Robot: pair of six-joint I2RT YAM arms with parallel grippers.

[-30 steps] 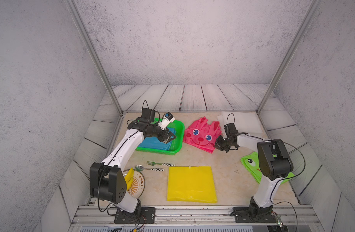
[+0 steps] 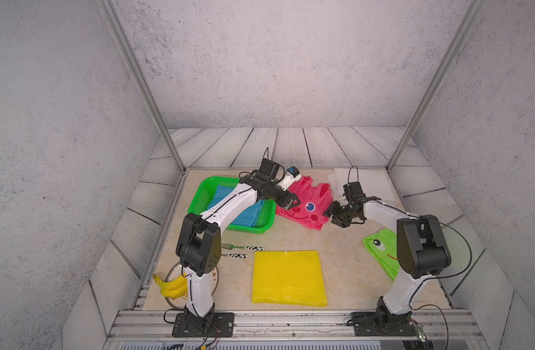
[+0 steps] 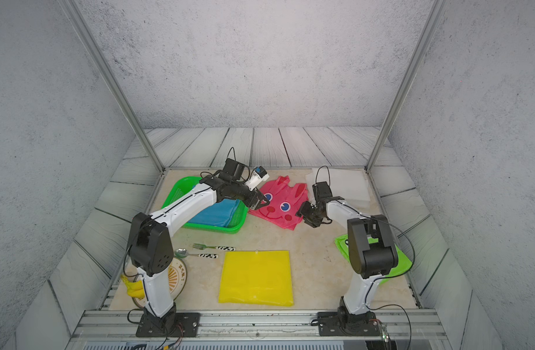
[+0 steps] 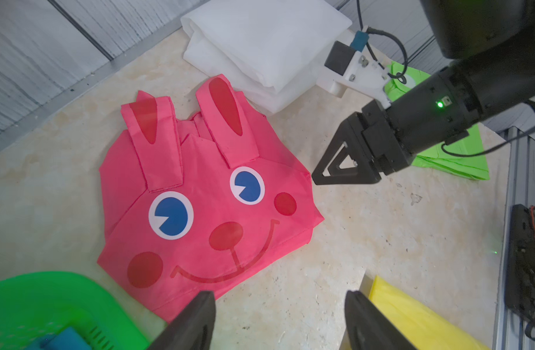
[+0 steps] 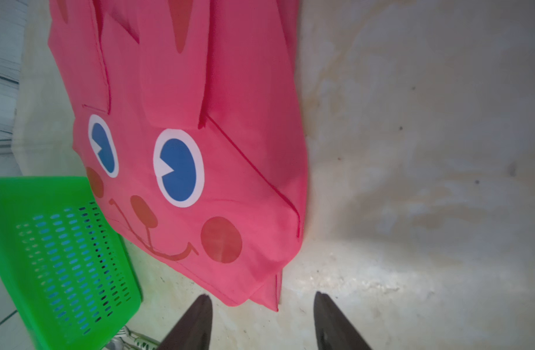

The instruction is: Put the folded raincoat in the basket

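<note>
A pink rabbit-faced raincoat (image 2: 302, 213) lies folded between the green basket (image 2: 267, 221) and a white folded cloth. In the basket lies a blue folded item (image 3: 212, 215). A yellow folded piece (image 2: 287, 277) lies at the front middle, a green one with a face (image 2: 379, 250) at the right. My left gripper (image 2: 290, 203) hangs open above the pink raincoat's left part, near the basket's rim. My right gripper (image 2: 332, 215) is open at the raincoat's right edge, nothing between its fingers.
A fork (image 3: 203, 246), a spoon (image 3: 191, 253) and a plate with bananas (image 3: 133, 285) lie at the front left. The white cloth (image 3: 346, 183) occupies the back right. Bare table lies between the yellow piece and the pink raincoat.
My left gripper has moved right, from over the basket toward the pink raincoat. My right gripper has shifted slightly right.
</note>
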